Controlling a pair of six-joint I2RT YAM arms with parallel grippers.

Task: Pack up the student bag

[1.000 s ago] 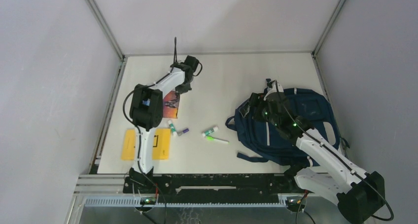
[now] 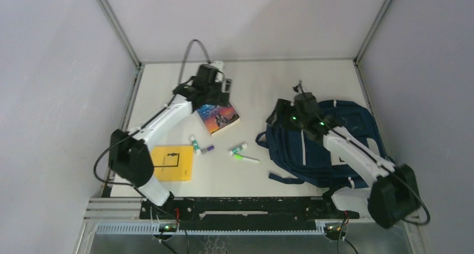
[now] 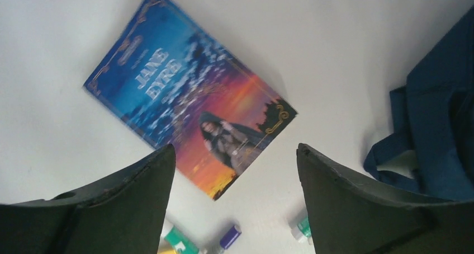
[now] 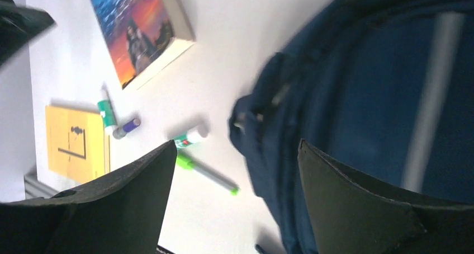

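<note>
The Jane Eyre book [image 2: 218,117] lies flat on the table, cover up, under and just right of my left gripper, which is open with empty space between its fingers. My right gripper hangs open over the left edge of the navy backpack [image 2: 349,153]. Yellow notebooks [image 2: 167,161] lie at the front left. Between them and the bag lie glue sticks [image 2: 194,145] [image 2: 238,149], a small purple-capped item [image 2: 209,148] and a green highlighter [image 2: 246,159].
The back middle of the white table [image 2: 262,83] is clear. The backpack covers the right side, its straps spread toward the middle. Grey walls enclose the table at left, right and back.
My left arm has risen off the book, which now lies angled further right than about a second ago. My right arm has shifted slightly left and toward the back.
</note>
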